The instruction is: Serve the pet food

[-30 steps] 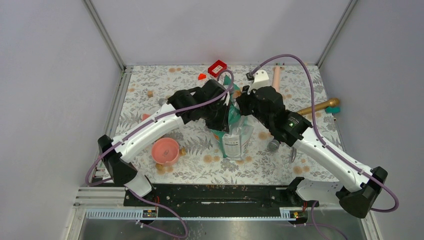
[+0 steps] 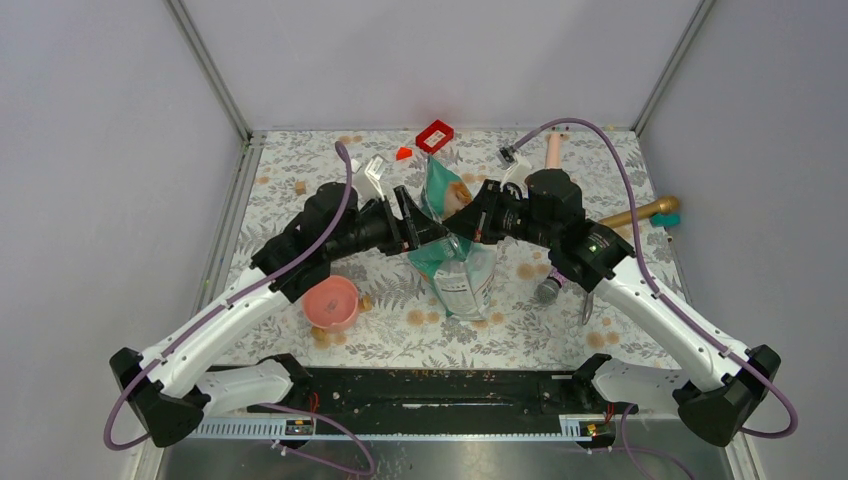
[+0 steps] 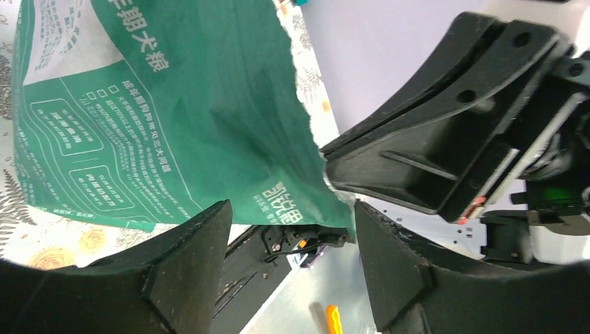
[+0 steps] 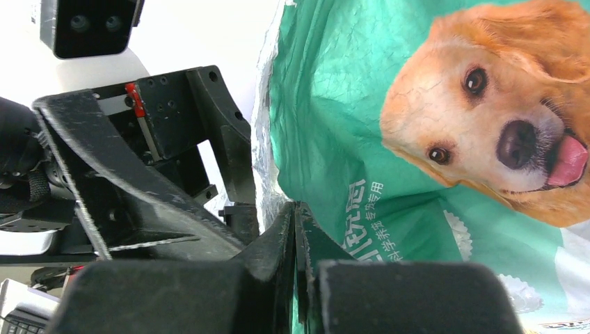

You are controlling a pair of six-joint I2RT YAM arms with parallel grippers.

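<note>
The teal pet food bag, printed with a dog's face, stands upright at the table's middle. My right gripper is shut at its silver top seal, pinching the edge. My left gripper is open beside that same top edge, facing the right gripper, its fingers either side of the bag's top corner in the left wrist view. The pink bowl sits at the front left of the table.
A red box lies at the back. A pink roller, a wooden tool and a grey cylinder lie on the right. The grippers nearly touch.
My left arm has pulled back leftward from over the bag and turned its gripper toward the right one. The right gripper has shifted left and toward the front with the bag's top.
</note>
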